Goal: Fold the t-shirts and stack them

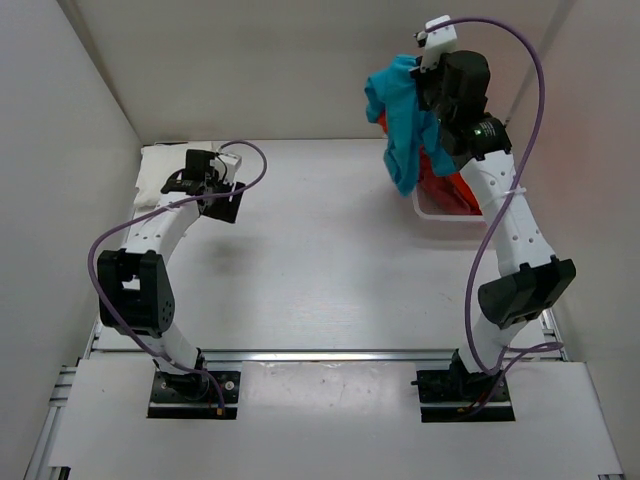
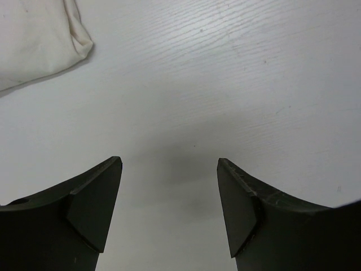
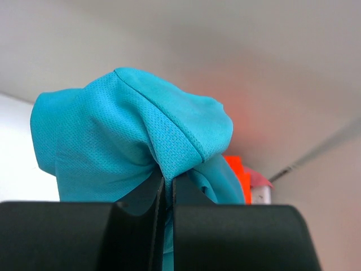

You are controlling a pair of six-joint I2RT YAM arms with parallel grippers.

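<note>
My right gripper (image 1: 426, 75) is raised at the top right, shut on a bunched turquoise shirt (image 1: 400, 125) that hangs above the white basket (image 1: 450, 232); in the right wrist view the turquoise cloth (image 3: 107, 135) is pinched between the fingers. Red shirts (image 1: 450, 185) lie in the basket, partly hidden. My left gripper (image 1: 222, 200) stands open over bare table at the left, nothing between its fingers, beside a white cloth (image 1: 160, 165) whose folded edge (image 2: 45, 45) shows in the left wrist view.
The middle of the white table (image 1: 310, 250) is clear. Walls enclose it at the back and both sides.
</note>
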